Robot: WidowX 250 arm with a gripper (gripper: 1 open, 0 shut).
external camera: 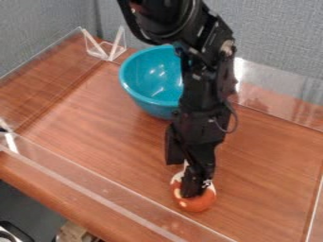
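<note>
My black gripper (192,178) reaches down at the front middle of the wooden table, its fingers low around a red-orange round object (195,200) with light markings. The fingertips are partly hidden against the object, so I cannot tell whether they grip it. A teal bowl (144,83) stands behind the arm, partly hidden by it.
A clear plastic bracket (104,45) sits at the back left. Clear wood lies to the left and right of the arm. A transparent strip runs along the front edge, and a clear panel along the back.
</note>
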